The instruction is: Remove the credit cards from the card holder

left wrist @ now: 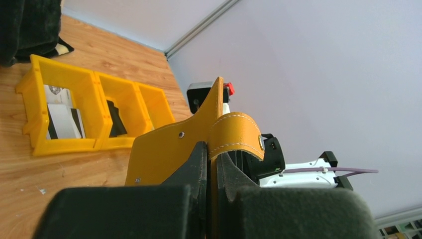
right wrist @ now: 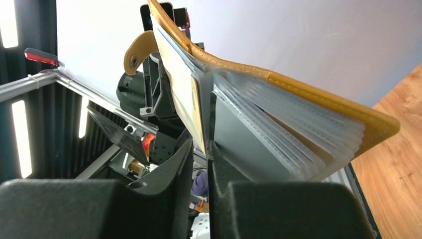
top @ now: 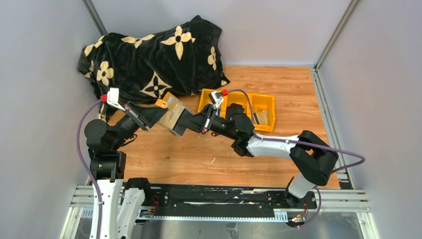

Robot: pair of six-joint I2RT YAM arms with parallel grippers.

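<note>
My left gripper is shut on the tan leather card holder point(left wrist: 169, 149), held upright in the air with its flap point(left wrist: 236, 129) curled over. In the right wrist view the holder lies open, showing a stack of clear sleeves point(right wrist: 303, 129) and a cream card point(right wrist: 179, 89) in a sleeve. My right gripper is at the lower edge of these sleeves, its fingertips touching or very near a grey card or sleeve point(right wrist: 249, 144); whether anything is between them is unclear. In the top view the two grippers meet at the holder from opposite sides.
A yellow three-compartment bin point(left wrist: 64, 147) holds white and dark flat items on the wooden table point(top: 189, 164), behind the right arm. A black patterned blanket point(top: 129, 59) lies along the back left. The table's front middle is clear.
</note>
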